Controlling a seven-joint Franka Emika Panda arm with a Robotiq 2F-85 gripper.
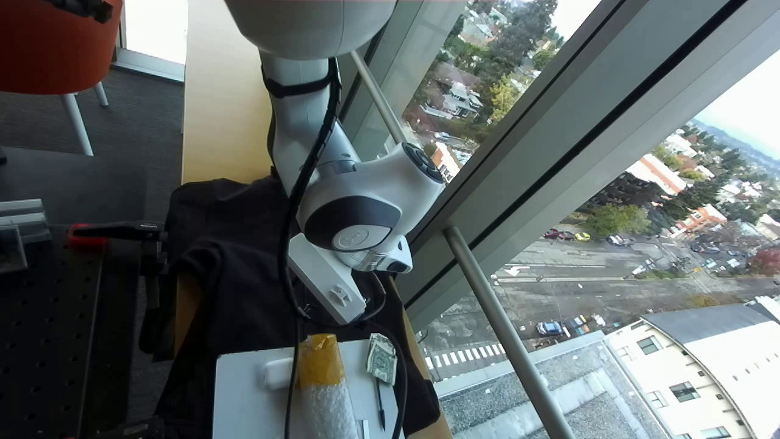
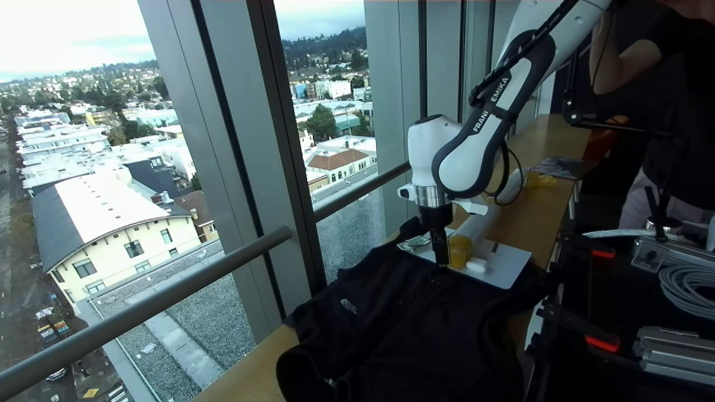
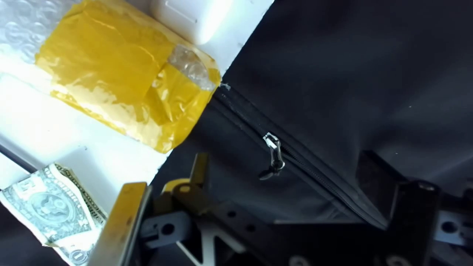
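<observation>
A black jacket lies spread on the wooden ledge, its front zipper running diagonally through the wrist view. On that zipper sits a silver slider with a pull tab hanging off to one side. My gripper is open above the jacket, one finger on each side of the zipper pull, with nothing seen held between them. How far the fingertips are from the cloth is hard to judge. In the second exterior view the gripper points straight down over the jacket, close to the board.
A white board rests against the jacket's zipper end. On it are a bubble-wrapped roll with yellow tape, a white object and a pen. A dollar bill lies at its edge. Windows and a rail border one side.
</observation>
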